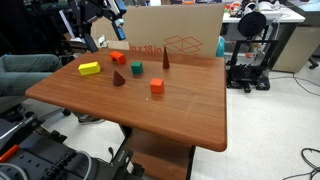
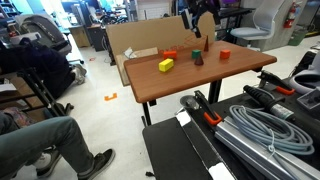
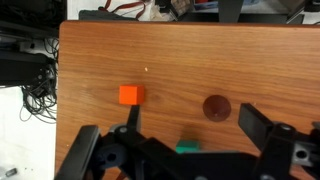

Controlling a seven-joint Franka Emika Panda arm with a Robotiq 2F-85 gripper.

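My gripper [image 1: 105,42] hangs over the far left part of the wooden table, its fingers wide apart with nothing between them. From the wrist view, the open gripper looks down at an orange cube [image 3: 131,94], a dark brown cone [image 3: 216,108] and a green cube [image 3: 187,146]. Exterior view 1 has a yellow block [image 1: 89,68] at the left, a red block [image 1: 118,58] behind it, and a tall dark cone [image 1: 166,58] near the back edge. In exterior view 2, the arm partly covers the area above the yellow block [image 2: 166,64] and its neighbours.
A cardboard panel [image 1: 155,27] stands along the table's back. Bare wood lies at the table's front and right. Coiled grey cable [image 2: 265,128] lies near the robot's base.
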